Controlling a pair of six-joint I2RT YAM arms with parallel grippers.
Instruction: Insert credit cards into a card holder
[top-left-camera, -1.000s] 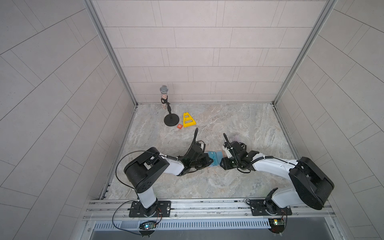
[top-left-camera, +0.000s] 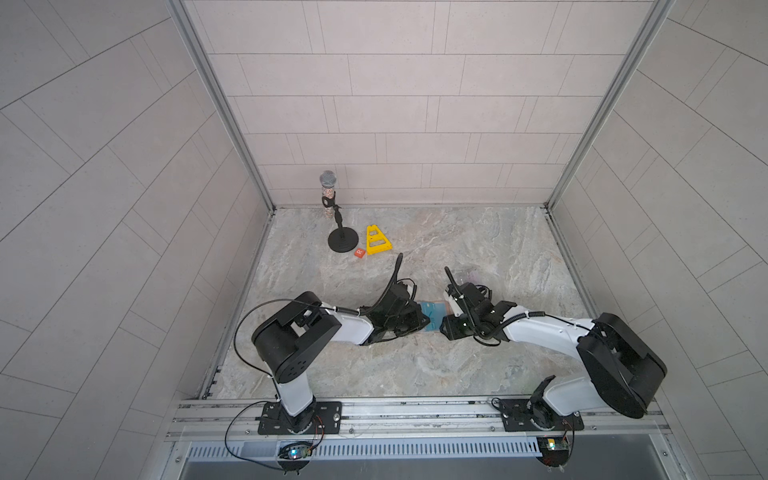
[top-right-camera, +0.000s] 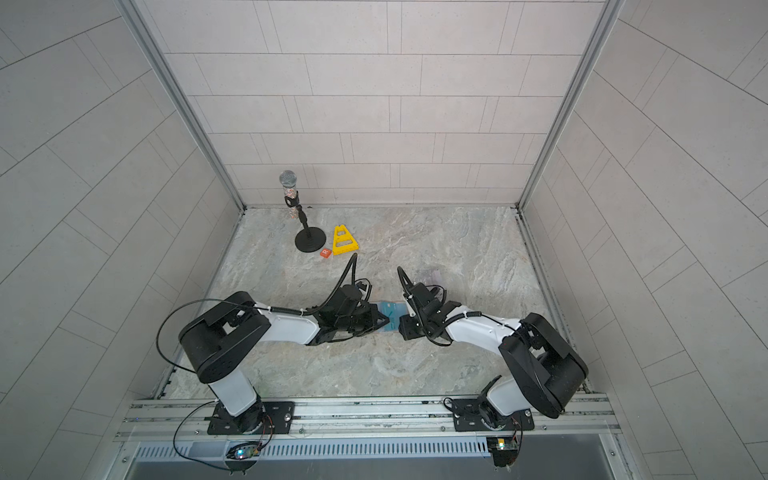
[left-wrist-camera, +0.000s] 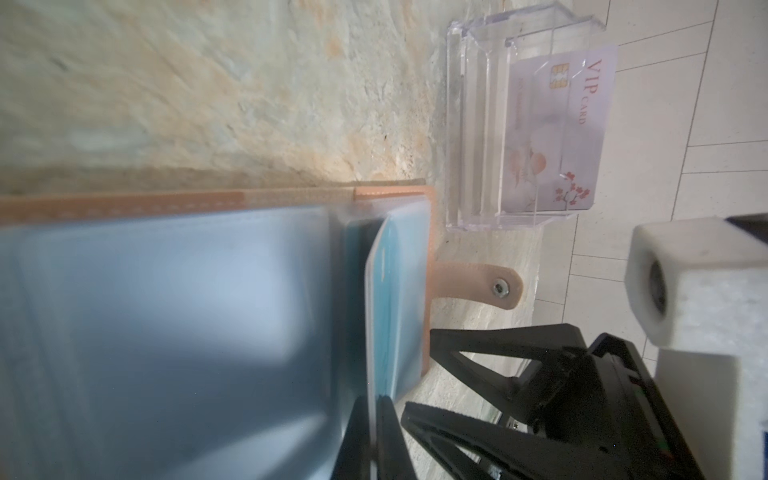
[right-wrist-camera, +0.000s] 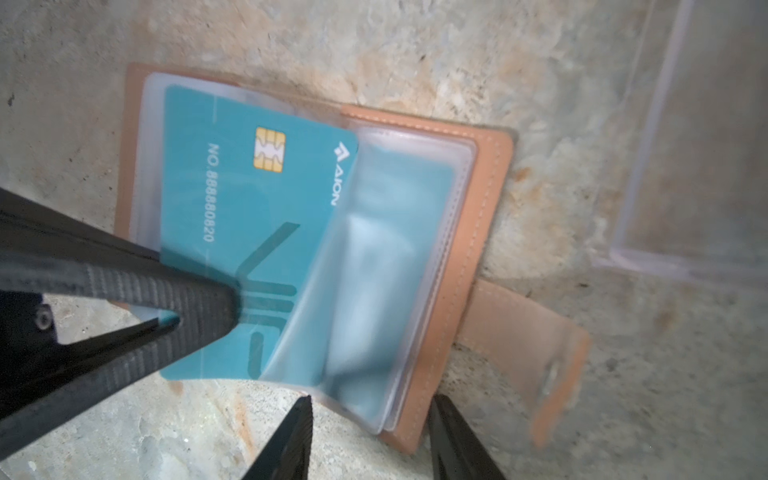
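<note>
An open card holder (right-wrist-camera: 472, 224) with tan edges and clear sleeves lies on the table between my grippers. My left gripper is shut on the edge of a teal card, which stands on edge over the sleeve in the left wrist view. My right gripper is part open at the holder's near edge, with nothing clearly between its fingertips. A clear box (left-wrist-camera: 476, 120) holding a VIP card (left-wrist-camera: 560, 136) stands beside the holder.
At the back left are a microphone on a black stand (top-left-camera: 342, 238), a yellow triangular piece (top-left-camera: 378, 246) and a small red block (top-left-camera: 360, 253). The back right of the table is clear.
My left gripper has moved slightly right and toward the back. The right arm has shifted very slightly.
</note>
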